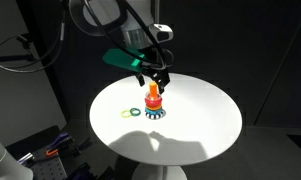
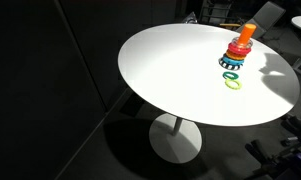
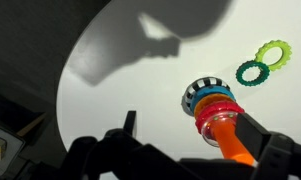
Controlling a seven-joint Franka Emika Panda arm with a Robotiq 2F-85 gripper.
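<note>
A ring stacker, with an orange peg [image 1: 153, 89] rising above red, orange and blue rings and a black-and-white striped base [image 1: 154, 114], stands upright on the round white table. In the wrist view its orange peg [image 3: 230, 142] leans toward the right finger [image 3: 248, 128], which partly hides it. My gripper is open, its fingers wide apart with bare tabletop and part of the stacker showing between them. Exterior view 1 has the gripper over the stacker; contact cannot be judged.
Two loose rings, dark green [image 2: 230, 75] and yellow-green [image 2: 233, 85], lie flat on the table beside the stacker. Much of the white tabletop [image 2: 175, 65] is clear. Dark floor surrounds the table.
</note>
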